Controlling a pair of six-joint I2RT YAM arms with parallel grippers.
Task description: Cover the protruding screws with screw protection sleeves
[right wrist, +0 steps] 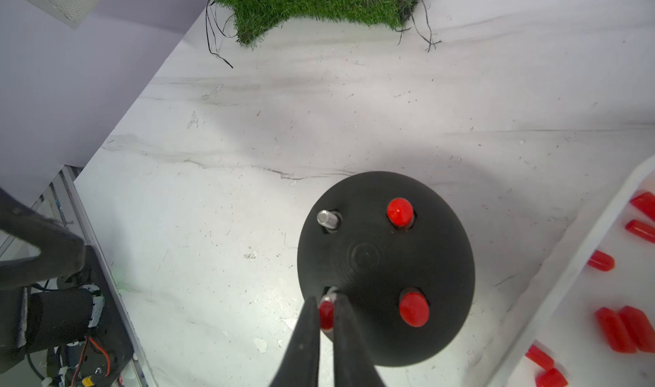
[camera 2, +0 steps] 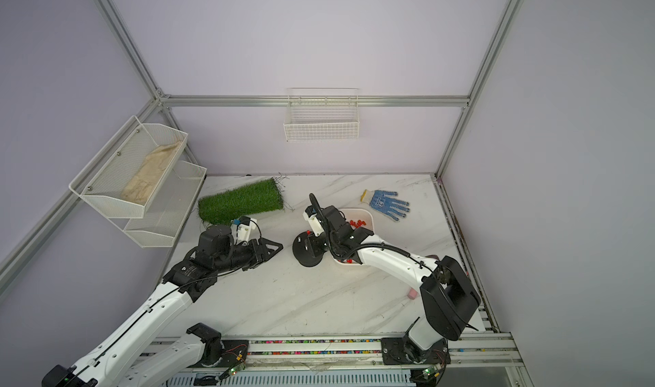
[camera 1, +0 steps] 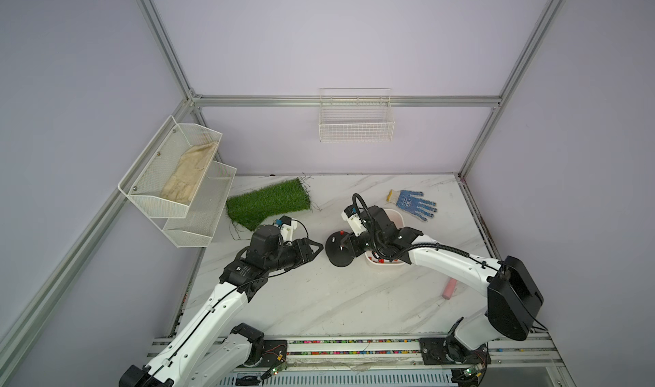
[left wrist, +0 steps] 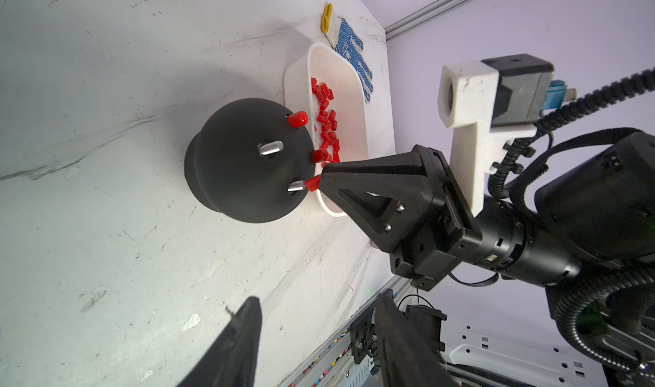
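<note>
A black round base [right wrist: 368,264] carries upright metal screws. Two of them wear red sleeves, the far one [right wrist: 399,212] and the near one [right wrist: 414,308] on the bin side. A bare screw [right wrist: 328,219] stands at the far left of the base. My right gripper is shut on a red sleeve [left wrist: 313,183], held right at the tip of the remaining screw [left wrist: 296,186]; how far it covers that screw is hard to tell. My left gripper stands open and empty, left of the base.
A white bin [left wrist: 354,93] with several loose red sleeves adjoins the base on the right. Behind lie green turf [camera 1: 267,202] and a blue glove [camera 1: 413,204]. A pink object [camera 1: 449,288] lies at right front. The table's front middle is clear.
</note>
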